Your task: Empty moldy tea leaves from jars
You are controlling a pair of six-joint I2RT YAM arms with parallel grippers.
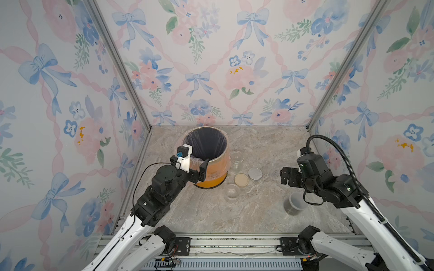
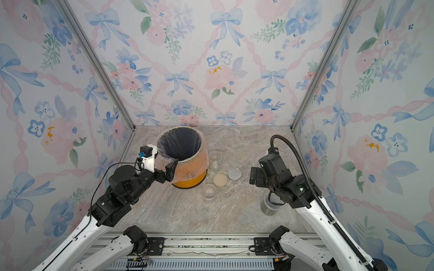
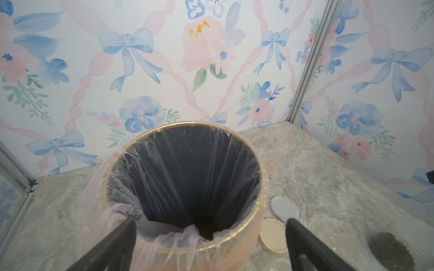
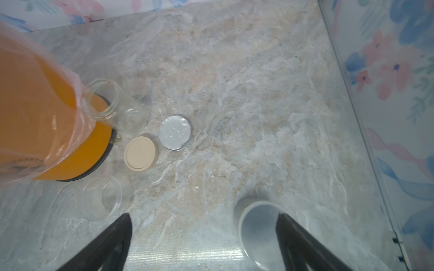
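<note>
My open left gripper (image 1: 197, 174) hovers at the front rim of the orange, bag-lined bin (image 1: 205, 180); dark loose matter lies at its bottom. My right gripper (image 1: 285, 177) is open, high above a jar at the front right, which holds dark leaves (image 3: 389, 248) in the left wrist view. An empty-looking glass jar (image 4: 131, 115) stands at the bin's right, and another clear jar (image 4: 101, 198) stands in front. A cream lid (image 4: 140, 153) and a silver lid (image 4: 175, 132) lie between them.
Floral walls close the marble surface (image 4: 253, 90) on three sides, with a metal rail along the front. The back right and centre right of the surface are clear.
</note>
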